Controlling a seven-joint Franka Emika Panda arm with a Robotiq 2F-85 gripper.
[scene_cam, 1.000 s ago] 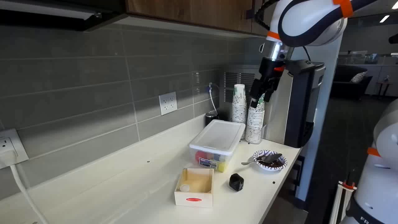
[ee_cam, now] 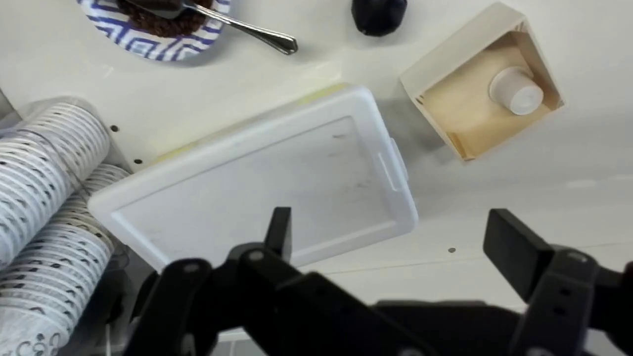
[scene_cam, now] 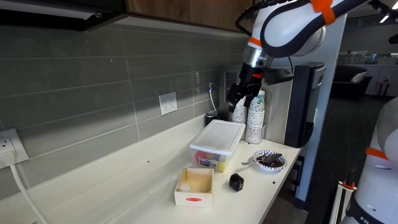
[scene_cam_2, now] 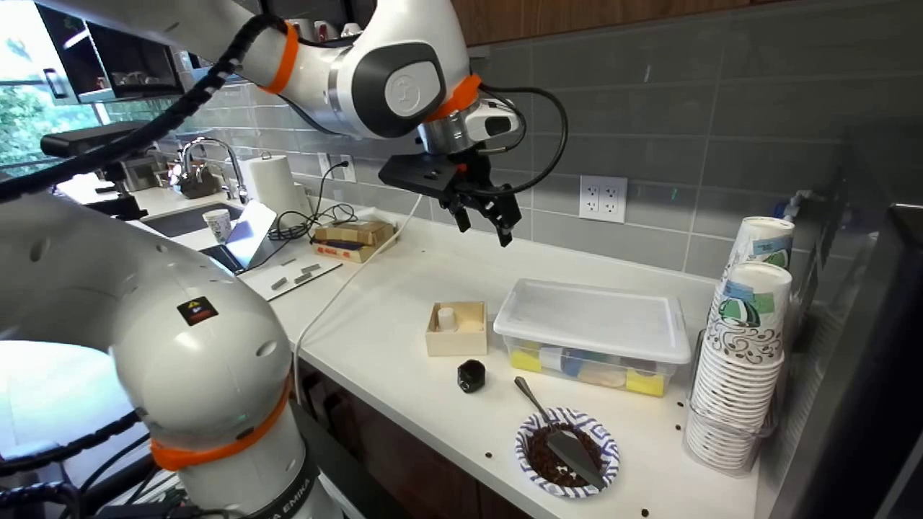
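Observation:
My gripper is open and empty, high above the counter; the wrist view looks down past its spread fingers. Below it, a clear plastic bin has its white lid on, with coloured things inside. A small open wooden box stands beside the bin and holds a white cup-like piece. Close to that box, a black faceted object rests on the counter. The patterned paper bowl contains dark brown bits and a spoon-like utensil that leans over its rim.
Two tall stacks of paper cups stand by the dark appliance at the counter's end. A tiled wall with an outlet runs along the back. Bare counter lies left of the wooden box in exterior view 1.
In exterior view 1 my arm and gripper have shifted left, from over the front cup stack toward the wall side. The objects on the counter have stayed where they were.

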